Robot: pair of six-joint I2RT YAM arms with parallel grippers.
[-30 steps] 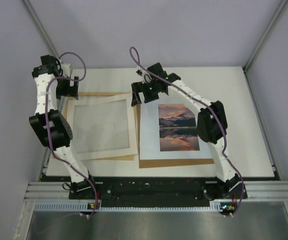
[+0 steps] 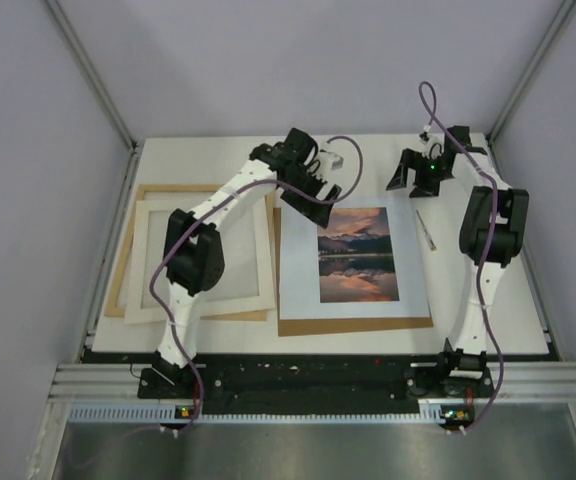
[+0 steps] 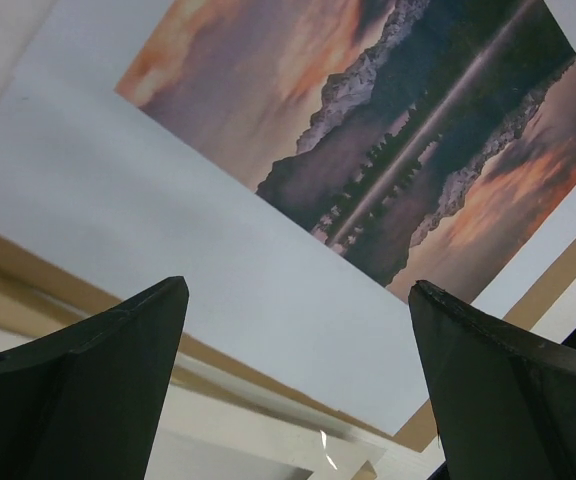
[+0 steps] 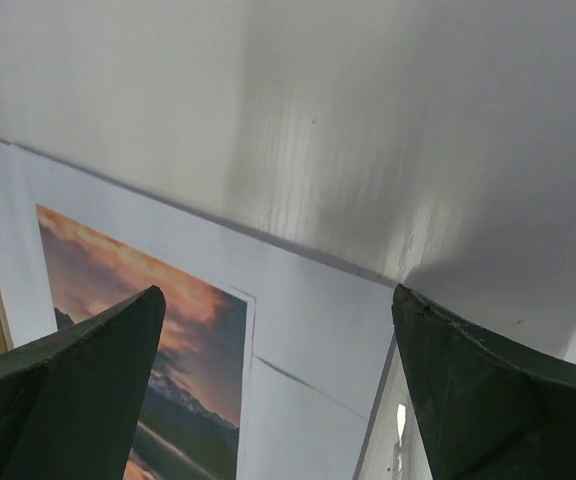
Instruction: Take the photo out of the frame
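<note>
The photo (image 2: pixel 360 268), a mountain lake at sunset, lies on a white sheet (image 2: pixel 301 285) over a brown backing board (image 2: pixel 356 327). To its left rests the pale frame (image 2: pixel 266 262), with a wider wooden border under it. Above the photo's upper left is my left gripper (image 2: pixel 325 208), open and empty; its fingers (image 3: pixel 133 345) are wide apart over the sheet's edge in the left wrist view. My right gripper (image 2: pixel 408 188), open too, hovers by the sheet's upper right corner. In the right wrist view that corner (image 4: pixel 373 305) shows between its fingers.
A thin pen-like tool (image 2: pixel 426 231) lies right of the sheet. Bare white table (image 2: pixel 483 310) is free on the right and along the back. The left arm crosses over the frame and hides part of it.
My left gripper has swung right, from the far left over the frame to above the photo. The right gripper has moved from the sheet's upper left to its upper right, uncovering the tool.
</note>
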